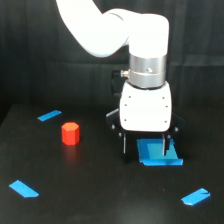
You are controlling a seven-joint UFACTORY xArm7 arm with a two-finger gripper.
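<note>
My gripper point(145, 149) hangs over the dark table, right of centre in the camera view. Its two dark fingers stand well apart, so it is open, and only part of a blue square on the table shows between them. A small red block point(70, 133) rests on the table to the left, clear of the gripper. A blue square object point(161, 158) is just behind or below the right finger. The hand and finger hide part of it, and I cannot tell whether it is touched.
Blue strips lie flat on the table: one at the back left point(49, 115), one at the front left point(24, 188) and one at the front right point(195, 197). Dark curtain-like cloth point(30, 60) closes off the back. The front middle of the table is bare.
</note>
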